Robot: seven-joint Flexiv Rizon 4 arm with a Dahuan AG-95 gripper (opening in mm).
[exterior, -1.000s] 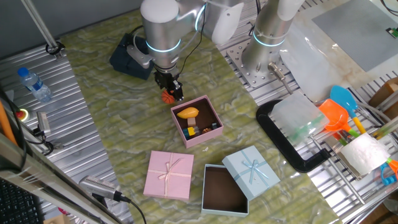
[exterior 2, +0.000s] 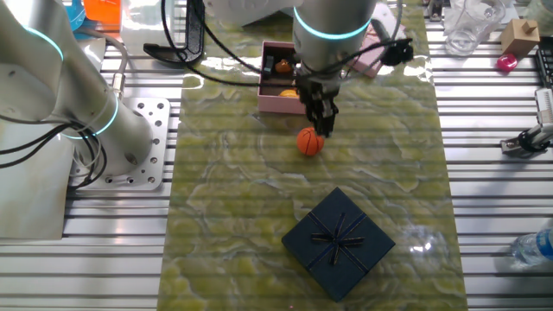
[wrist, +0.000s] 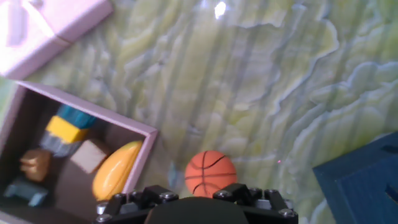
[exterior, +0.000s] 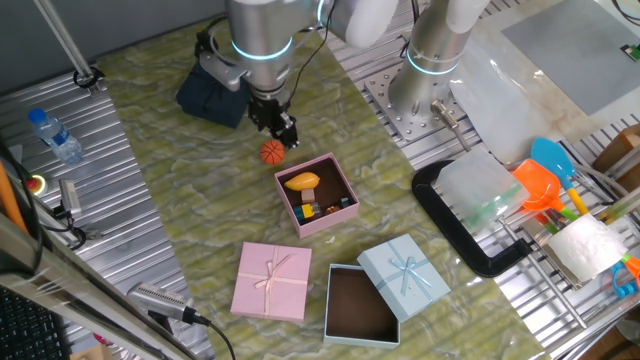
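Observation:
An orange ball with black basketball lines rests on the green marbled mat, just outside the pink box. My gripper hangs close beside the ball and above the mat. From the wrist, the ball shows ahead of the gap between the spread fingers, apart from them. The gripper is open and nothing shows between its fingers. Inside the open pink box lie a yellow-orange mango-like toy, a beige block, a yellow block and other small pieces.
A closed dark blue box with a bow stands on the mat. The pink lid lies in front, near an open light blue box with its lid leaning over it. Bare mat surrounds the ball on the side away from the pink box.
My gripper has lifted and drawn back from beside the ball over the last second, leaving more of the ball uncovered. The ball and boxes look almost unmoved.

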